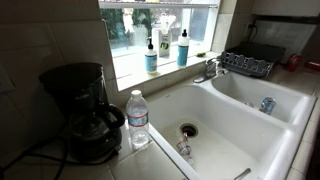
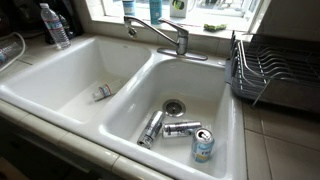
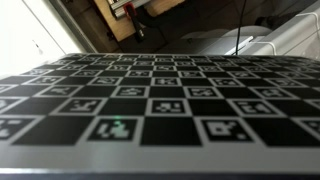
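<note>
No part of my gripper shows in any view, and no fingers are seen in the wrist view. A black-and-white patterned checkerboard (image 3: 165, 108) fills most of the wrist view, tilted away from the camera. Whether anything grips it cannot be seen. In the second exterior view, several cans lie in the right basin: one upright can (image 2: 203, 147), and two silver cans, a can on its side (image 2: 182, 129) and a leaning can (image 2: 152, 130). A small clear item (image 2: 102, 93) lies in the left basin.
A water bottle (image 1: 138, 120) stands on the counter beside a black coffee maker (image 1: 88, 118). The faucet (image 2: 178, 42) rises behind the double white sink (image 2: 105, 128). To the right is a dish rack (image 2: 285, 75). Soap bottles (image 1: 151, 58) line the windowsill.
</note>
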